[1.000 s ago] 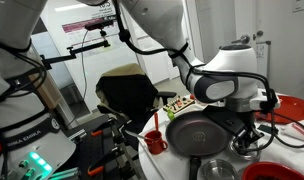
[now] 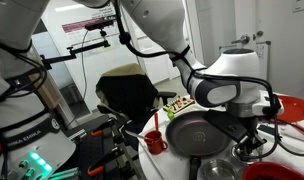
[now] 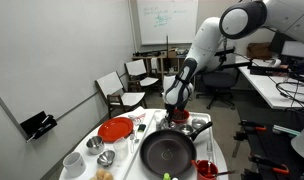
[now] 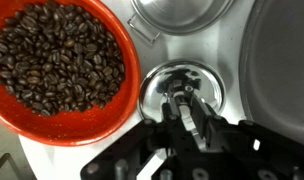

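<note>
A round shiny steel piece, looking like a small lid or dish [image 4: 152,92], lies below my gripper in the wrist view. My fingers come close together over its middle, and something seems to be between them, but the dark fingers hide what it is. In exterior view 1 the gripper [image 2: 252,143] is low over the right side of the table, behind a steel pot [image 2: 218,169]. That pot [image 4: 182,12] shows at the top of the wrist view.
A red bowl [image 4: 129,75] of coffee beans [image 4: 57,60] stands close on one side, a large dark pan [image 4: 282,65] on the other. A red mug [image 2: 155,144] stands left of the pan, and a red plate [image 3: 116,129] lies farther off.
My gripper has come down a little and shifted slightly right. The pan, mug and bowl have stayed where they were.
</note>
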